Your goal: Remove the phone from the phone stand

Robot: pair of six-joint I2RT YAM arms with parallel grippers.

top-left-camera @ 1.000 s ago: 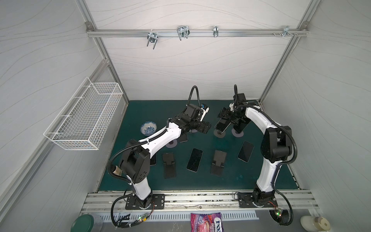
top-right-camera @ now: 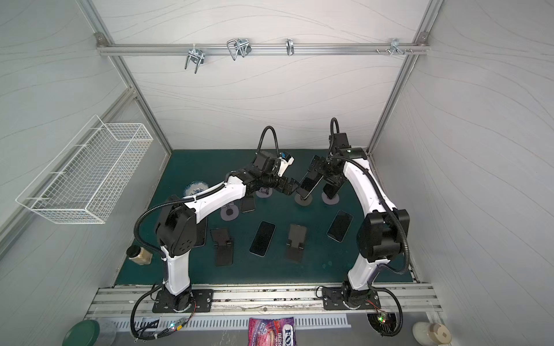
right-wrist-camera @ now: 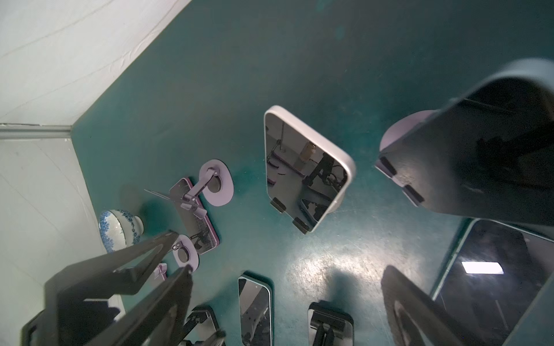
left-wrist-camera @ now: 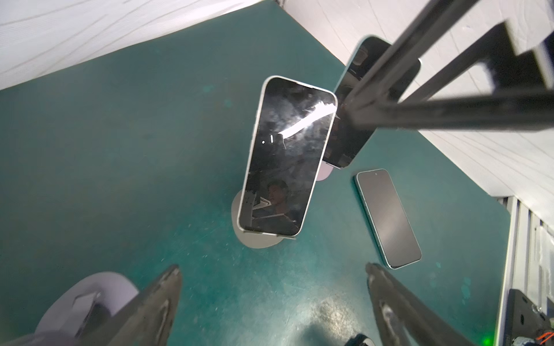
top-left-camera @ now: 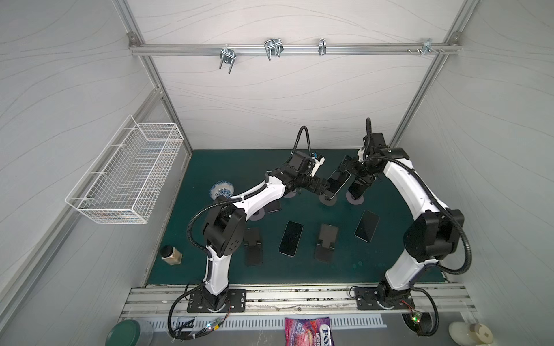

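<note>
A black-screened, white-edged phone (top-left-camera: 337,184) leans on a stand with a round base (left-wrist-camera: 256,239). Just left of it in the top views, my left gripper is open, its fingers apart and nothing between them. My right gripper is also open and empty, by the phone's upper right side in the top views. That phone (right-wrist-camera: 305,167) fills the middle of the right wrist view. A second phone on a stand is at that view's right, and behind the first phone in the left wrist view.
Flat phones (top-left-camera: 290,238) lie in front, with folded dark stands (top-left-camera: 326,242) among them. A bowl (top-left-camera: 221,191) and a jar (top-left-camera: 170,255) stand at the left. The wire basket (top-left-camera: 129,173) hangs on the left wall.
My left gripper has moved right toward the leaning phone. The right gripper has shifted right and slightly up in the top left view, uncovering more of that phone.
</note>
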